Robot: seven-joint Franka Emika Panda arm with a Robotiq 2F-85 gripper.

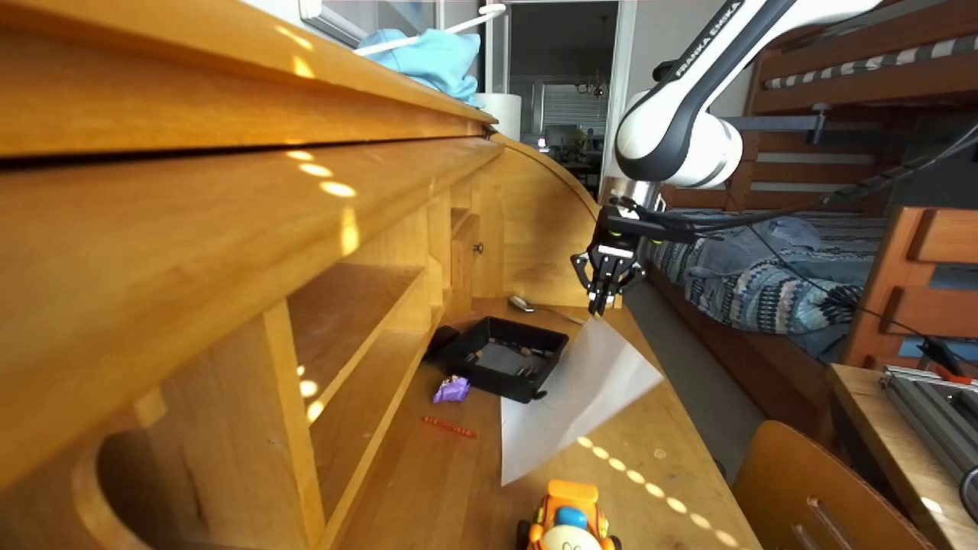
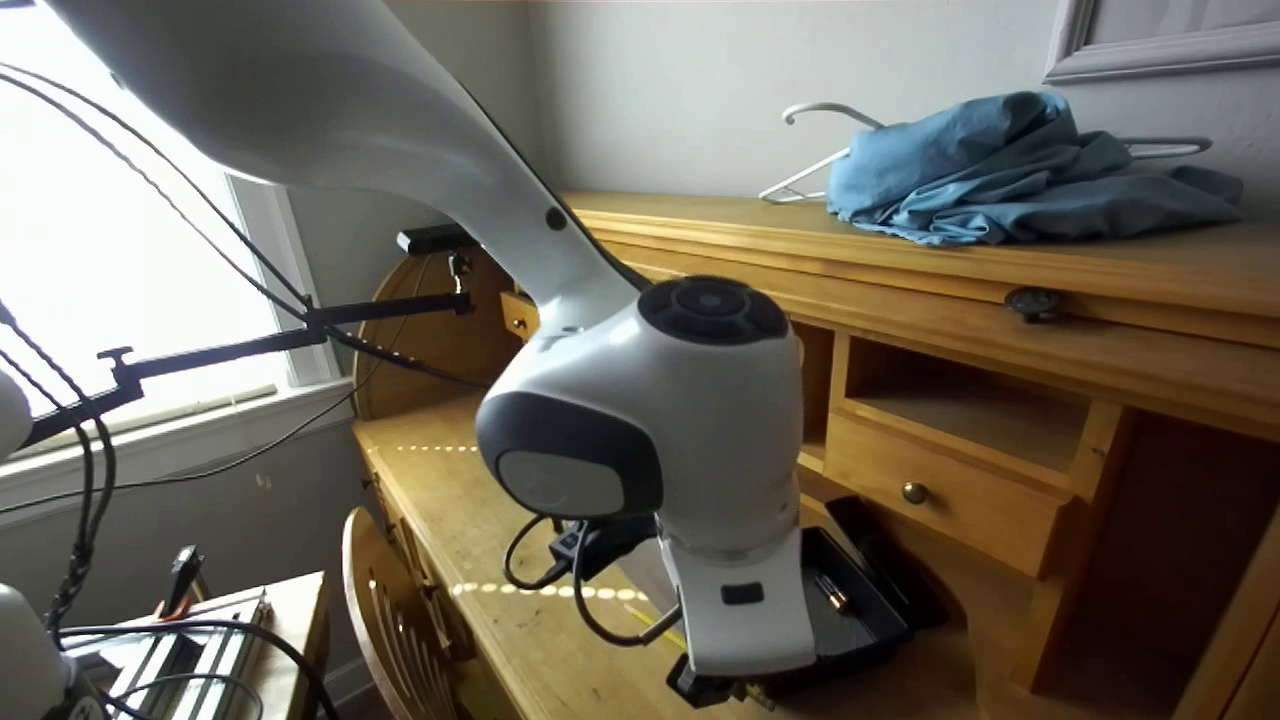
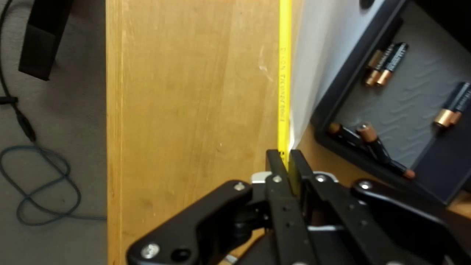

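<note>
My gripper (image 1: 597, 304) is raised above the far part of the desk, its fingers together. In the wrist view a yellow pencil (image 3: 284, 79) runs lengthwise out from between the fingertips, and the edge of a white sheet of paper (image 3: 309, 66) is pinched beside it. Exterior view 1 shows the paper (image 1: 578, 389) hanging from the fingertips, one corner lifted and the sheet bent and slanting down to the desk. The pencil is hard to make out there. From the other side, the arm hides most of the paper, though part of the pencil (image 2: 654, 624) shows.
A black tray (image 1: 495, 383) holding several batteries (image 3: 393, 64) stands left of the paper. A purple wrapper (image 1: 451, 389), a red stick (image 1: 448, 427) and an orange toy car (image 1: 568, 518) lie nearer. The desk's open edge (image 3: 114, 132) borders the floor.
</note>
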